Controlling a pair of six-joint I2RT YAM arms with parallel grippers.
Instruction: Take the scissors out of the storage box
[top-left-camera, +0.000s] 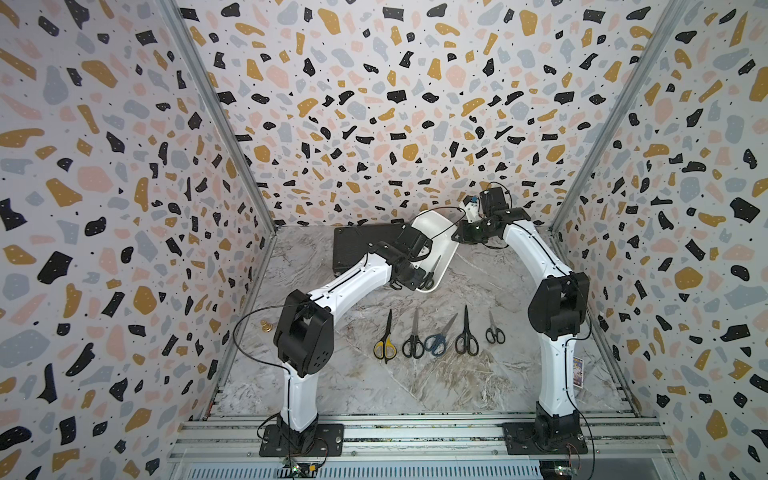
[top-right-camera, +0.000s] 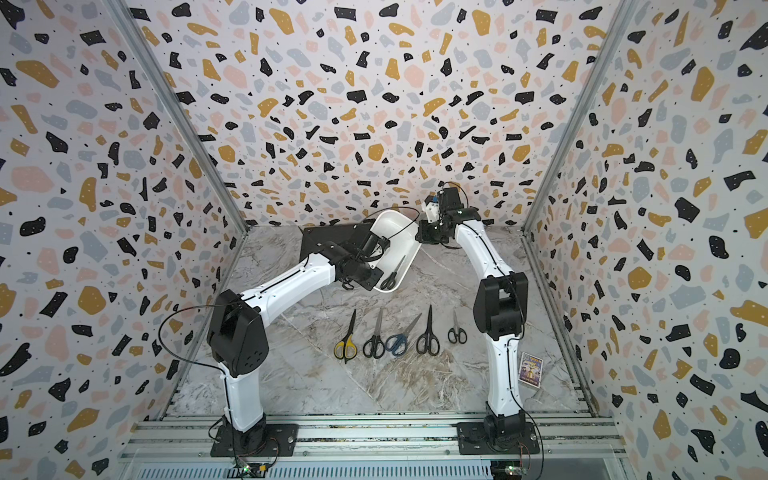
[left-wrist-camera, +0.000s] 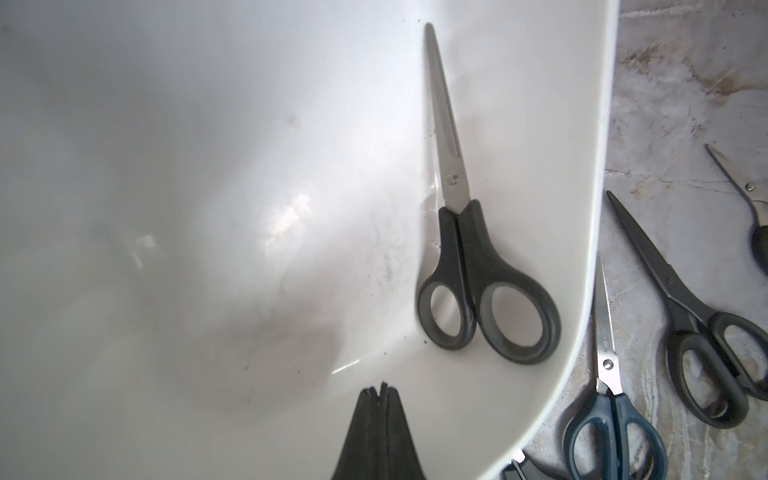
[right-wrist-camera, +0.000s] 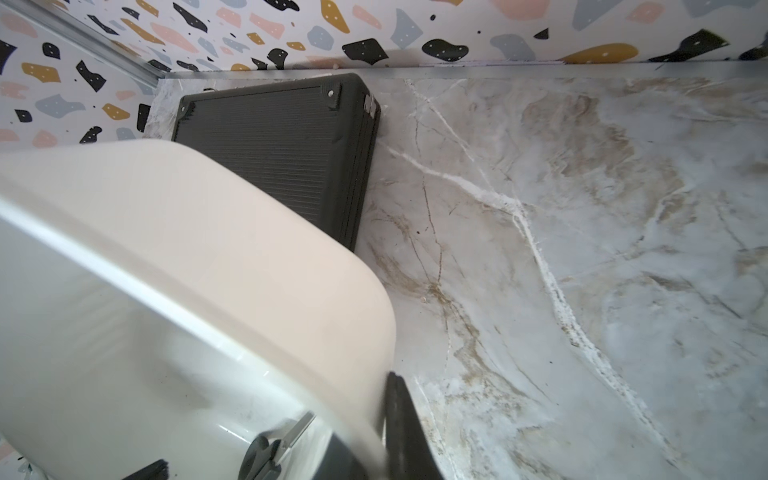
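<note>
The white storage box (top-left-camera: 436, 220) stands slanted at the back of the table. In the left wrist view, grey-bladed scissors (left-wrist-camera: 453, 180) with black handles lie inside, along the box's right wall. My left gripper is shut over the box with nothing between its fingers. At the box's right side, in the right wrist view, my right gripper is shut on the thin box wall, one finger (right-wrist-camera: 406, 436) outside it and the other partly seen inside.
A row of several scissors, among them a yellow-handled pair (top-left-camera: 385, 349) and a blue-handled pair (top-left-camera: 436, 344), lies in front of the box. A black case (top-left-camera: 356, 249) is at its left. Bare table stretches to the right.
</note>
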